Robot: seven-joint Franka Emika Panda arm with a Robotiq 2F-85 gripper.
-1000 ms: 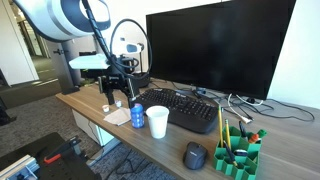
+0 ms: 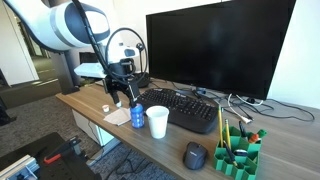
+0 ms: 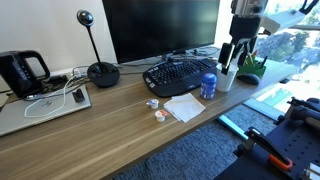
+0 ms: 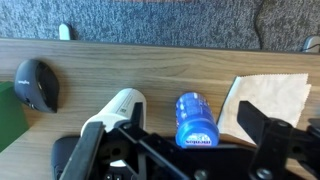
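Note:
A blue can (image 2: 137,116) stands upright on the wooden desk, with a white cup (image 2: 157,122) just beside it. My gripper is open, with nothing held between its fingers. The wrist view looks down on the can (image 4: 196,121), which appears in the gap between the spread fingers, while the cup (image 4: 122,108) shows near the left finger. A white napkin (image 4: 267,103) lies flat on the can's other side. In the first exterior view the gripper hangs above the desk, close to the can and on its napkin side.
A black mouse (image 2: 195,156) and a green pen holder (image 2: 239,154) are beyond the cup. The keyboard (image 2: 183,108) and monitor (image 2: 218,48) stand behind. Small white items (image 3: 160,115) lie near the napkin (image 3: 184,107); the wooden desk (image 3: 75,142) has clear room there.
My gripper has shifted right in the first exterior view, nearer to the can, and its tilt has changed. The can, cup and napkin have stayed in place.

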